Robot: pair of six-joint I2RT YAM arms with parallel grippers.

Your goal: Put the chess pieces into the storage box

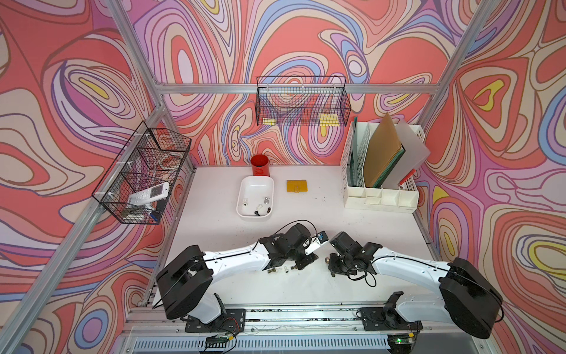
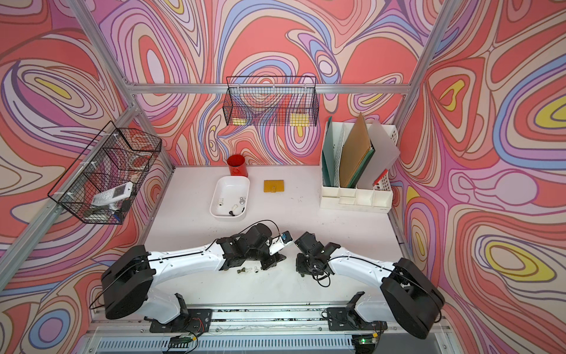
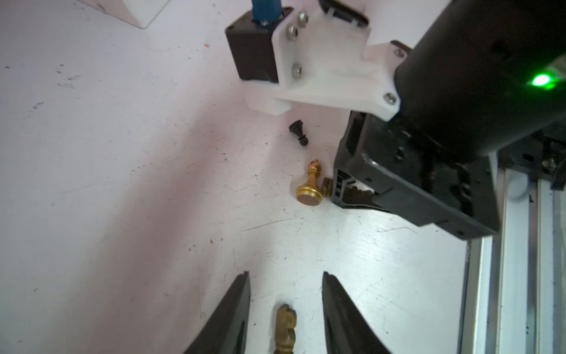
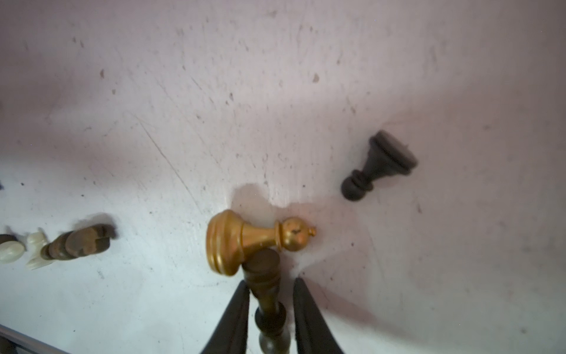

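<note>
My left gripper is open above a dark gold chess piece (image 3: 284, 330), its fingers either side of it in view. My right gripper is shut, low over a dark piece (image 4: 262, 268) that lies against a gold bishop (image 4: 247, 242); whether it touches that piece is unclear. A black pawn (image 4: 380, 162) lies just beyond. A brown piece (image 4: 79, 242) and white pieces (image 4: 10, 250) lie to the left in the right wrist view. A white box (image 1: 255, 183) at the back holds several small pieces.
A red cup (image 1: 260, 165), a yellow flat object (image 1: 296, 186) and a white file holder (image 1: 380, 200) stand along the back. Wire baskets (image 1: 141, 174) hang on the frame. Both arms are close together at the front; the middle of the table is mostly clear.
</note>
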